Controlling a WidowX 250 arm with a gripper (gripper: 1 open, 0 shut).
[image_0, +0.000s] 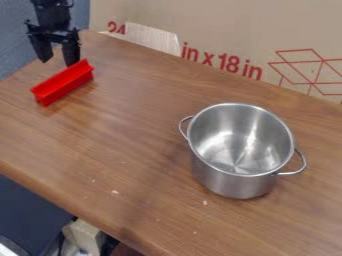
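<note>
A red rectangular block (63, 83) lies on the wooden table at the left, set at a slant. My black gripper (55, 50) hangs at the top left, just beyond the block's far end, open, with nothing visible between its fingers. A steel pot (241, 150) with two side handles stands upright and empty on the right half of the table.
The wooden table (147, 190) is clear through the middle and front. A cardboard sheet (267, 50) with printed red text stands along the back edge, with a white piece near it. The table's left edge drops to a dark floor.
</note>
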